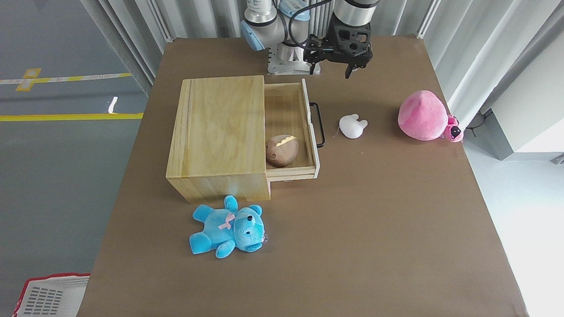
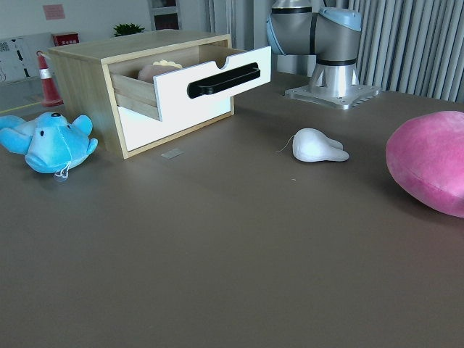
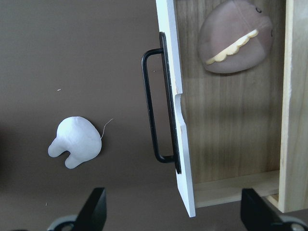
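Note:
My gripper [image 1: 328, 68] is high at the back of the table, above and behind the drawer's open side, its two fingers spread with nothing between them. The wooden box [image 1: 217, 127] has its drawer [image 1: 283, 108] pulled out, with a white front and black handle [image 3: 149, 101]. A brown plush with a cream frill [image 1: 280, 153] lies in the drawer. A small white plush [image 1: 351, 127] lies on the table outside the handle; in the wrist view it is at left, above the left finger.
A pink round plush [image 1: 423, 113] sits at the table's right edge. A blue bear [image 1: 227, 227] lies in front of the box. The front and right-middle of the table [image 1: 380, 227] are clear.

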